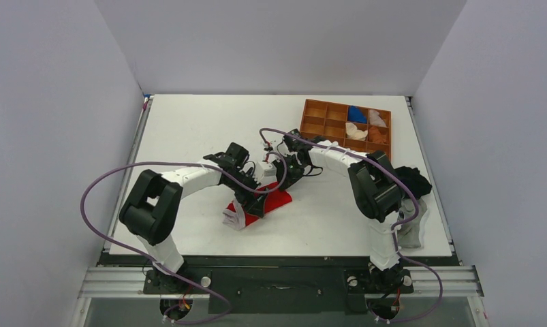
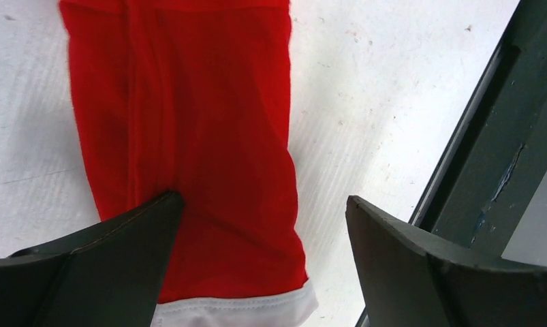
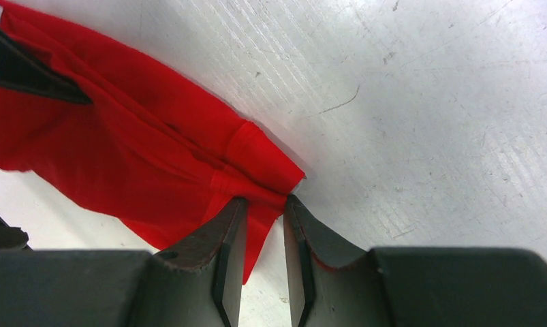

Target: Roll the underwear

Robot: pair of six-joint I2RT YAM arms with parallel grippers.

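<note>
The red underwear (image 1: 278, 199) lies as a folded strip on the white table, its pale waistband (image 1: 233, 216) toward the front left. In the left wrist view the red cloth (image 2: 223, 136) runs between the spread fingers of my left gripper, which is open above it; one finger (image 2: 154, 225) presses against a lengthwise crease. My right gripper is shut on the far corner of the underwear (image 3: 154, 150), pinching a small fold. The left gripper's dark fingers (image 3: 39, 75) also reach into the right wrist view over the cloth.
A brown divided box (image 1: 316, 109) holding several rolled cloths stands at the back right. Black cloth (image 1: 412, 181) and grey cloth (image 1: 412, 228) are heaped at the right edge. The table's back left is clear.
</note>
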